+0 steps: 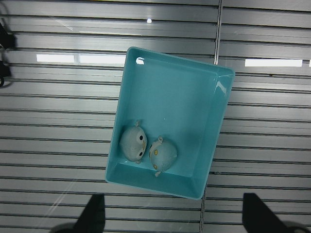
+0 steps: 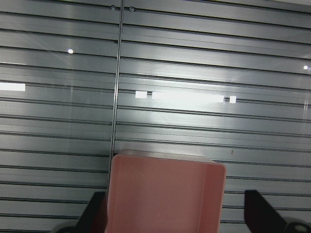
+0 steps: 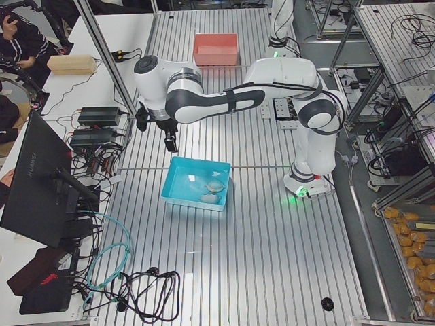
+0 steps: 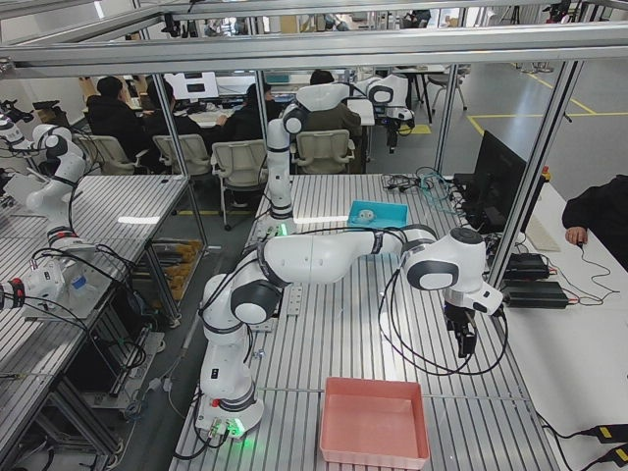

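A teal bin [image 1: 184, 97] holds two pale, round plush toys, one [image 1: 133, 143] on its left, the other [image 1: 163, 155] beside it. My left gripper is above the bin, its two fingertips wide apart at the bottom of the left wrist view, open and empty. A pink bin [image 2: 165, 194] lies empty under my right gripper, which is also open with nothing between its fingers. In the camera right view the pink bin [image 4: 373, 420] is in the foreground, the teal bin farther back.
A monitor [image 3: 37, 176], black boxes and loose cables [image 3: 146, 295] line one side of the slatted metal table [image 3: 258, 238]. Metal frame posts stand at the edges. The table between and around the bins is largely clear.
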